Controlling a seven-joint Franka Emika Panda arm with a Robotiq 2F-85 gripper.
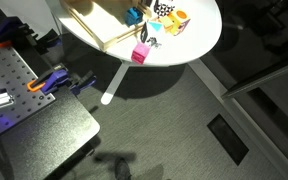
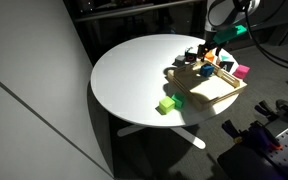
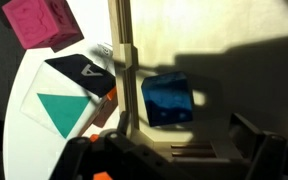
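Observation:
A blue cube (image 3: 168,98) sits inside a shallow wooden tray (image 3: 129,75), close to one corner, as the wrist view shows. My gripper stands open over that corner, its dark fingers to either side of the cube and nothing held between them. In exterior view 2, the gripper (image 2: 214,45) is above the tray (image 2: 220,100), with the blue cube (image 2: 207,70) below it. Exterior view 1 shows the cube (image 1: 135,16) at the tray's inner edge, but the gripper cannot be made out there.
Outside the tray lie a magenta cube (image 3: 41,22) and a white block with a teal triangle (image 3: 64,112). Two green cubes (image 2: 167,104) rest on the white round table (image 2: 124,80), whose left side is clear. The tray walls stand close to the cube.

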